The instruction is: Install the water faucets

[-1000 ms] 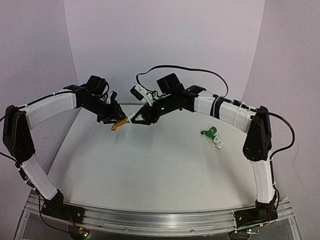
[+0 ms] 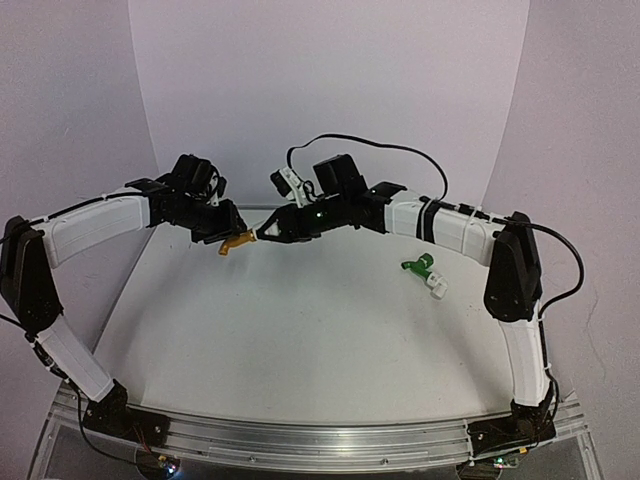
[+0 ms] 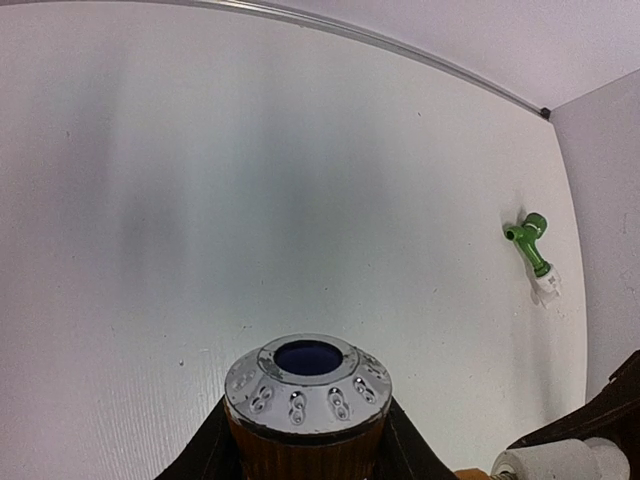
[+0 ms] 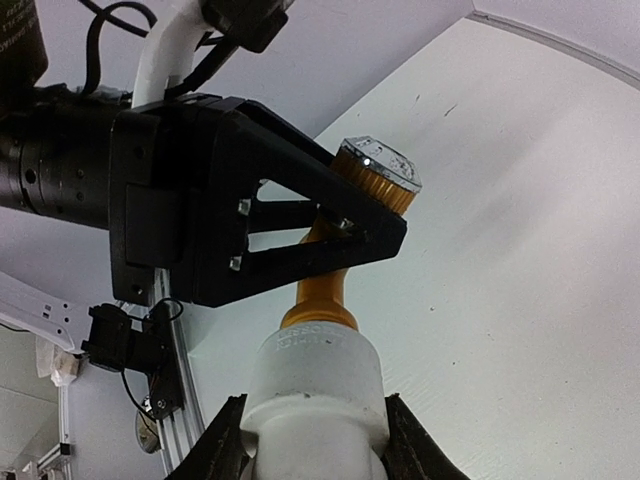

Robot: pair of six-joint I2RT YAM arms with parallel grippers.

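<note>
An orange faucet (image 2: 235,242) with a silver-capped knob (image 3: 308,385) is held above the table by my left gripper (image 2: 231,226), which is shut on its body. Facing it, my right gripper (image 2: 268,231) is shut on a white pipe fitting (image 4: 315,375). In the right wrist view the faucet's orange end (image 4: 320,300) meets the fitting's mouth, roughly in line with it. How deep the end sits inside is hidden. The left wrist view catches the white fitting only at its lower right corner.
A green faucet (image 2: 418,264) joined to a white fitting (image 2: 437,286) lies on the right side of the white table (image 2: 300,340). The rest of the tabletop is clear. Walls stand on the left, back and right, and a cable (image 2: 385,147) loops over the right arm.
Both grippers and the faucet have drifted slightly left, still together. The green faucet has stayed put.
</note>
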